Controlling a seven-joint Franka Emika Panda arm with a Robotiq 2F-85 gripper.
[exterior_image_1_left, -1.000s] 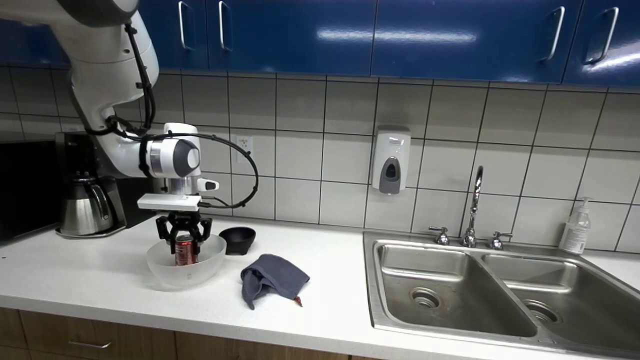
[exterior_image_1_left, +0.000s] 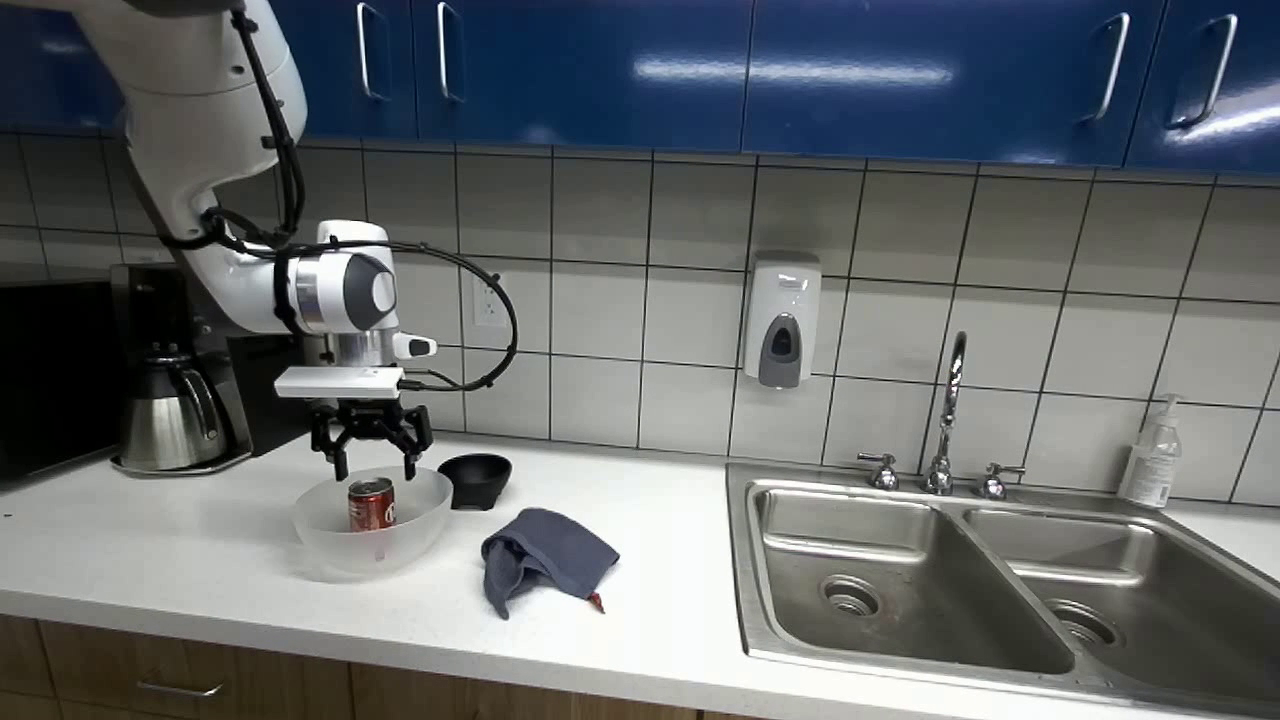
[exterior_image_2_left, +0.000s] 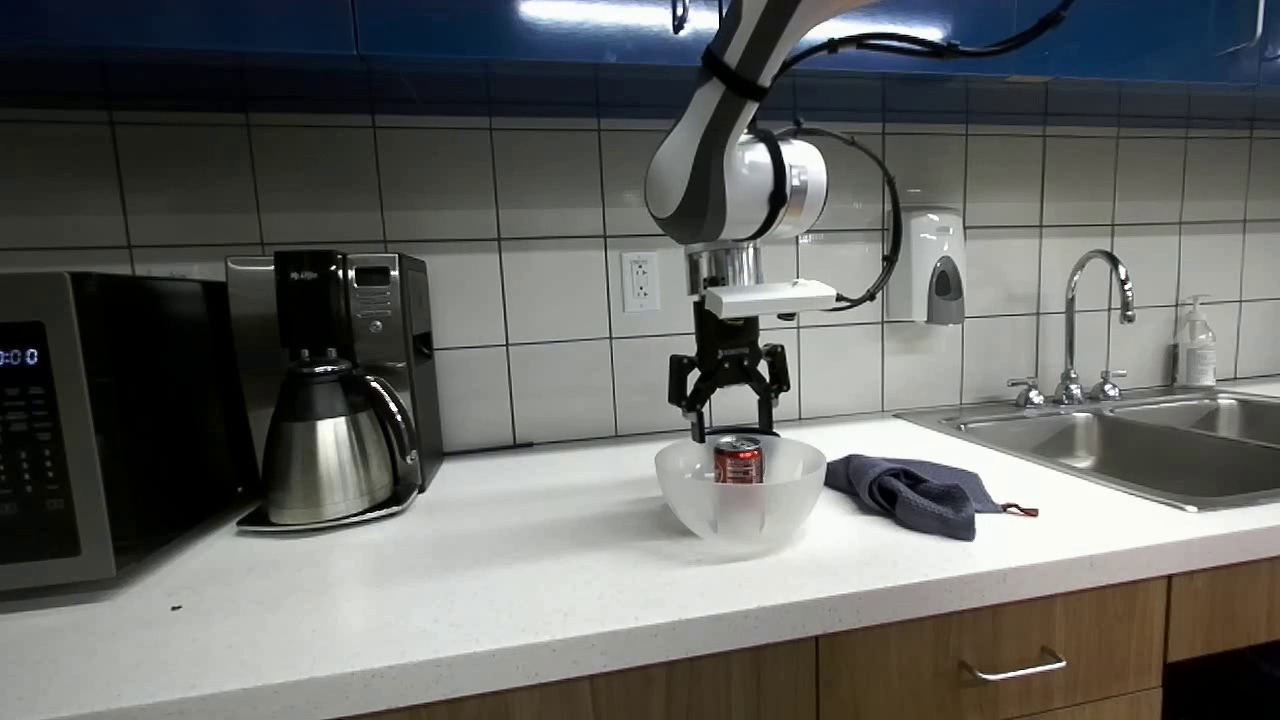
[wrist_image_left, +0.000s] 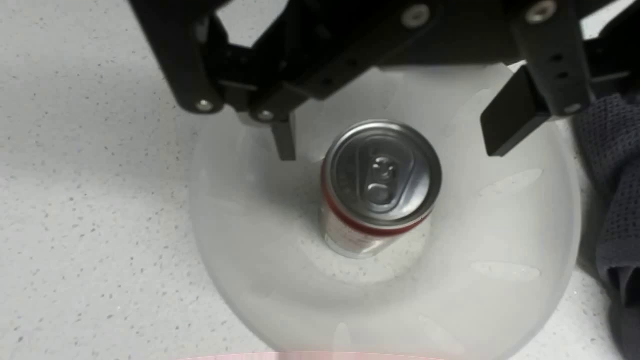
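Note:
A small red soda can (exterior_image_1_left: 371, 505) with a silver top stands upright inside a frosted, see-through bowl (exterior_image_1_left: 330, 546) on the counter. From the wrist view, the can (wrist_image_left: 379, 180) is near the bowl's middle, its pull tab facing up, and the bowl's wall (wrist_image_left: 252, 258) is clear of it all round. My gripper (exterior_image_2_left: 732, 430) hangs just above the can, pointing down. Its fingers (wrist_image_left: 513, 117) are spread wide on either side, with nothing held between them and a gap above the can's top.
Right of the bowl lies a crumpled dark grey cloth (exterior_image_1_left: 546, 554). A black bowl (exterior_image_1_left: 475, 480) sits behind, near the tiled wall. The coffee maker (exterior_image_2_left: 330, 444) and microwave (exterior_image_2_left: 120, 420) stand at the left, the steel sink (exterior_image_1_left: 894, 576) at the right. Left of the bowl the counter is bare.
A second ago my gripper was lower, its fingers around the can. It has risen and its fingers have spread, while the can stays in the bowl.

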